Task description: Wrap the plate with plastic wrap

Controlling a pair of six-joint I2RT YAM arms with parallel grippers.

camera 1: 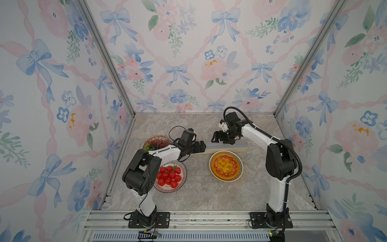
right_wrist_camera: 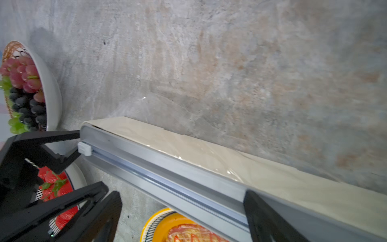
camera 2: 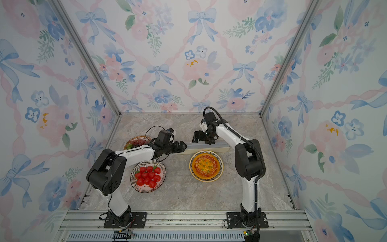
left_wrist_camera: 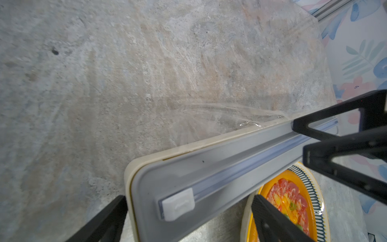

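The plate (camera 1: 239, 174) of food in orange sauce stands in front of the long grey-and-cream wrap dispenser (camera 1: 238, 148). Thin clear film lies along the dispenser's back edge; in the right wrist view wrinkled film (right_wrist_camera: 151, 105) shows behind it too. My left gripper (camera 1: 202, 146) is open at the dispenser's left part, where a white slider (left_wrist_camera: 178, 204) sits in a track; whether the fingers touch is unclear. Above the dispenser's back side, right of the left one, my right gripper (camera 1: 216, 137) has its fingers (right_wrist_camera: 264, 215) apart, with nothing visibly held.
A striped plate of strawberries (camera 1: 184, 182) stands at front left, under the left arm. Behind it is a basket of grapes (right_wrist_camera: 51, 96). Bare table (camera 1: 250, 193) lies to the front and right, and behind the dispenser.
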